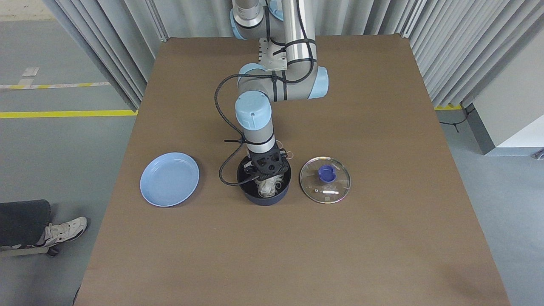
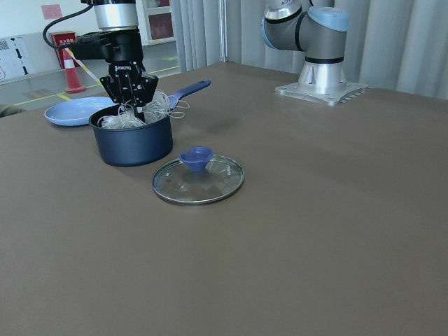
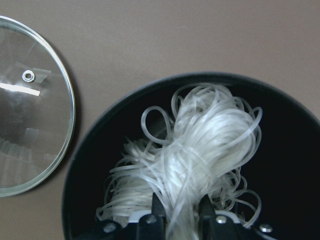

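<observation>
A dark blue pot (image 2: 129,149) with a handle stands at mid-table, holding a tangle of white noodles (image 3: 205,140). My gripper is down at the pot, shut on a bundle of the noodles, which runs between its fingers at the bottom of the wrist view. In the left view some strands loop over the rim toward the handle. The front view shows my wrist housing (image 1: 266,162) over the pot, hiding much of it.
A glass lid (image 1: 325,188) with a blue knob lies just right of the pot in the front view. An empty light blue plate (image 1: 169,178) lies to the left. The rest of the brown table (image 1: 316,250) is clear.
</observation>
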